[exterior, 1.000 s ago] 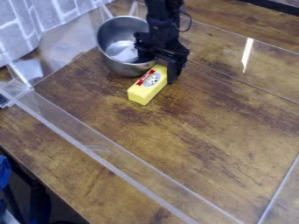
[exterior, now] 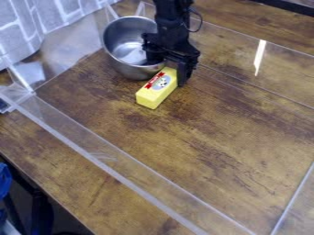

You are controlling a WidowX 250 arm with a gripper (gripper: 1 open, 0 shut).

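A yellow box [exterior: 152,93] with a red-and-white label lies diagonally on the wooden table, just in front of a steel bowl [exterior: 123,41]. The black gripper [exterior: 174,66] reaches down from the top, beside the bowl's right side and over the far end of the box. Its fingers are dark and overlap one another, so whether they are shut on the box cannot be made out.
A clear plastic barrier [exterior: 105,165] runs around the work area. The middle and right of the wooden table [exterior: 221,147] are bare. A grey-white quilted material [exterior: 37,27] fills the top left corner.
The gripper and the yellow box have shifted very slightly; otherwise the scene looks the same as a second ago.
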